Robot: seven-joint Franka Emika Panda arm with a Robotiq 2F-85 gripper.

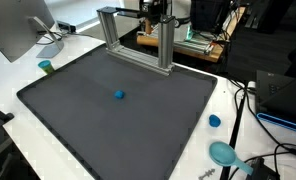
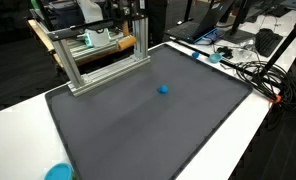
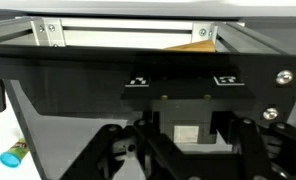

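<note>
My gripper shows in the wrist view, its black fingers (image 3: 146,128) set apart on either side of a dark piece at the lower edge of a black bar (image 3: 78,85). It looks shut on that dark piece, though black against black hides the exact contact. Silver screws dot the bar's right end. In exterior view 2, an aluminium frame (image 2: 100,74) stands on the dark grey board (image 2: 138,125), with dark parts above it. Neither exterior view shows the fingertips clearly.
A small blue piece (image 1: 119,94) lies on the otherwise clear board. To the right are a blue disc (image 1: 214,121) and a teal round object (image 1: 226,154) with cables nearby. A green-and-blue container (image 1: 46,67) stands off the board's far left corner.
</note>
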